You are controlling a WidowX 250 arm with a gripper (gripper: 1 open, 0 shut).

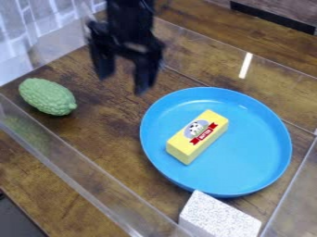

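Observation:
The black robot gripper (124,67) hangs blurred in the upper middle of the camera view, above the wooden table, up and left of the blue plate. It stands open, with nothing visible held. A yellow butter box (196,138) with a red label lies on the blue plate (250,155). A green bumpy vegetable (46,96) lies on the table at the left.
A white speckled block (220,218) sits at the bottom right, below the plate. Clear plastic walls border the table (93,167). Bare wood lies between the vegetable and the plate.

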